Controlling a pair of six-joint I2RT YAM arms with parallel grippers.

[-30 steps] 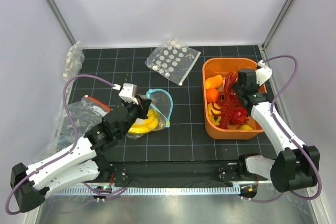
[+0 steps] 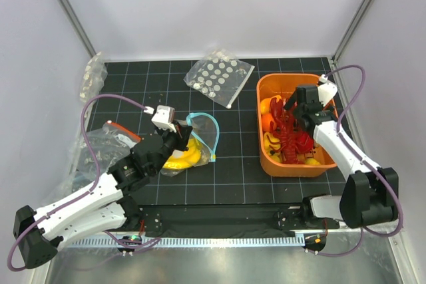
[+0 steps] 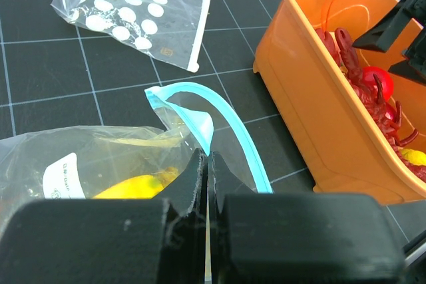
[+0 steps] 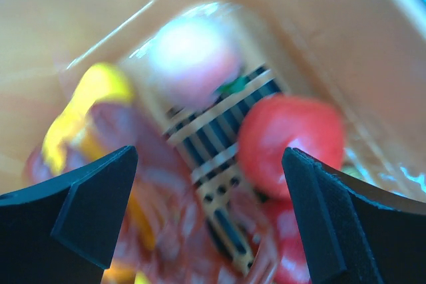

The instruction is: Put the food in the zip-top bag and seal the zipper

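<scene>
A clear zip bag holding yellow food lies left of centre, its light-blue zipper curved upward. My left gripper is shut at the bag's mouth by the zipper; whether bag film is between the fingers I cannot tell. My right gripper is open inside the orange bin, above a red lobster, a blurred red round food, a pale round item and yellow pieces.
A dotted clear bag lies at the back of the tiled table. More plastic bags lie at the left. Bare table lies between the blue-zipper bag and the bin.
My right arm has shifted slightly leftward within the bin. The left arm has stayed still at the bag.
</scene>
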